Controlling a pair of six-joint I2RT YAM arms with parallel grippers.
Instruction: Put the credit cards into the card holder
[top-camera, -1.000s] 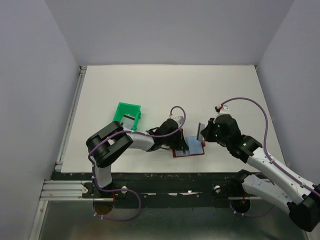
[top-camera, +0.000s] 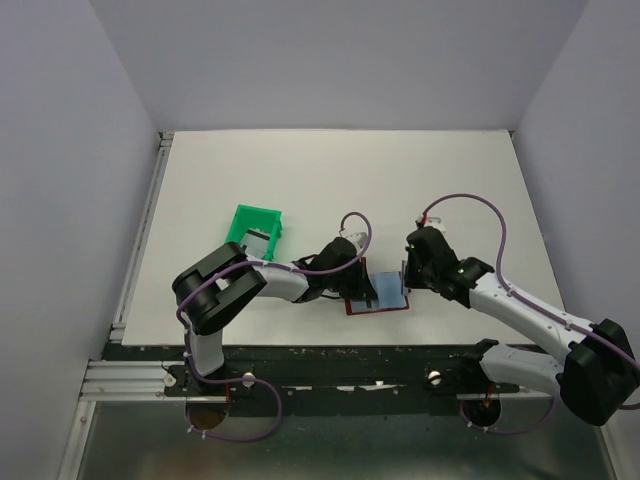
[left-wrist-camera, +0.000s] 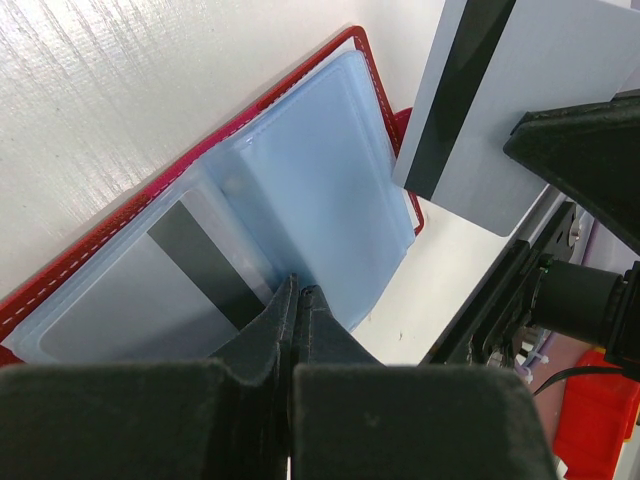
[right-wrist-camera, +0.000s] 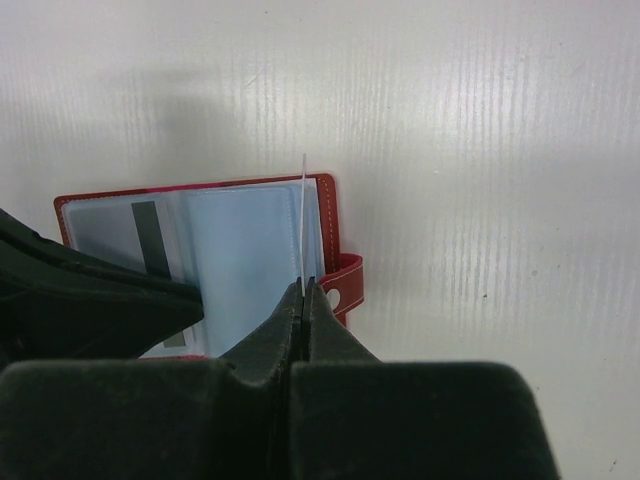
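Note:
The card holder (top-camera: 390, 309) lies spread out on the table, red-rimmed with pale blue sleeves (left-wrist-camera: 310, 170). One grey card with a dark stripe (left-wrist-camera: 135, 300) sits under its clear sleeve. My right gripper is shut on a second grey card (right-wrist-camera: 303, 215), seen edge-on in the right wrist view. In the left wrist view that held card (left-wrist-camera: 550, 90) stands tilted above the empty blue sleeve's right end. My left gripper is shut, its tips down at the border between the two sleeves; whether a sleeve edge is pinched I cannot tell.
A green box (top-camera: 260, 218) with grey cards (top-camera: 256, 243) in it stands at the left. A red strap with a snap (right-wrist-camera: 343, 290) projects from the holder's right side. The table (top-camera: 350, 175) is bare behind both arms.
Over the last second my right gripper moved left and lower, bringing its card over the holder's right end and turning it more edge-on. The left arm stayed still.

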